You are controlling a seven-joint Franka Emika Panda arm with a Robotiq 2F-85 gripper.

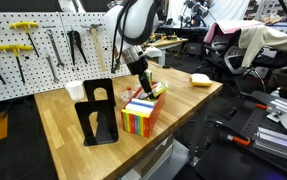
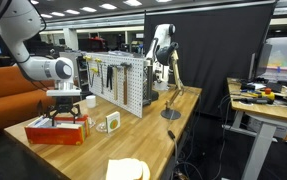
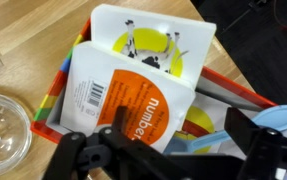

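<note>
My gripper is open above the box, its dark fingers (image 3: 119,122) spread wide in the wrist view. Below and between them lies a white book with an orange "number" cover (image 3: 143,105). A white card with a cow on a yellow disc (image 3: 155,42) lies beside it. At the right of the box, a light blue spoon-like utensil (image 3: 279,117) passes partly behind a finger. The colourful box (image 1: 138,121) stands on the table with its top open. From the second exterior view, the gripper (image 2: 65,110) is over the red box (image 2: 55,135).
A clear glass bowl (image 3: 1,135) is beside the box. A black stand (image 1: 97,118) is close to it in the first exterior view. A white cup (image 1: 76,91) and a yellow-white item (image 1: 200,80) are farther off. A pegboard (image 2: 133,84) with tools rises behind.
</note>
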